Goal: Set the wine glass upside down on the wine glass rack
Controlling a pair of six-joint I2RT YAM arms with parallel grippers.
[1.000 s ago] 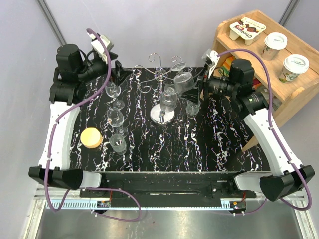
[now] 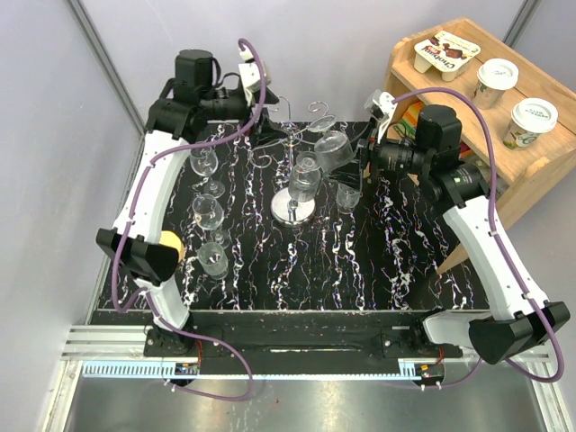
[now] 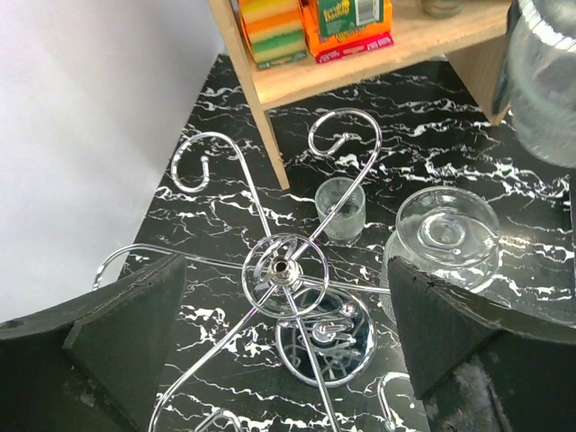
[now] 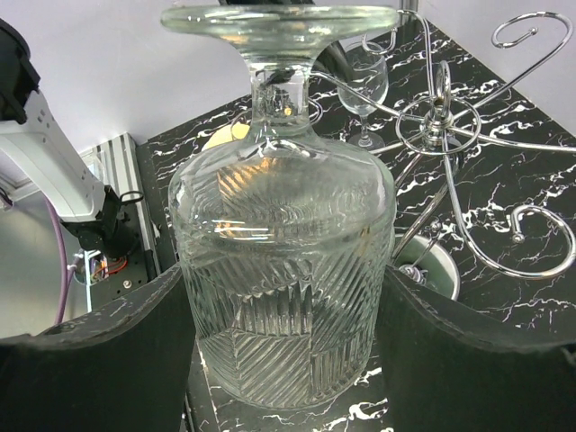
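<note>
My right gripper (image 2: 349, 158) is shut on an upside-down wine glass (image 2: 331, 151), its patterned bowl between the fingers and its foot (image 4: 279, 20) on top in the right wrist view. The chrome rack (image 2: 292, 209) stands centre back with curled arms (image 4: 540, 270); another glass (image 2: 304, 180) hangs at its lower right side. My left gripper (image 2: 263, 126) stands open above the rack's left side; in the left wrist view its fingers flank the rack's ring (image 3: 285, 238), nothing held.
Several glasses (image 2: 208, 212) stand at the left, near a yellow round object (image 2: 171, 246). A small glass (image 3: 340, 205) stands to the right of the rack. A wooden shelf (image 2: 504, 162) with cups fills the back right. The front middle of the counter is clear.
My left arm has moved rightwards from the left side to over the rack. The right arm and its glass have hardly moved.
</note>
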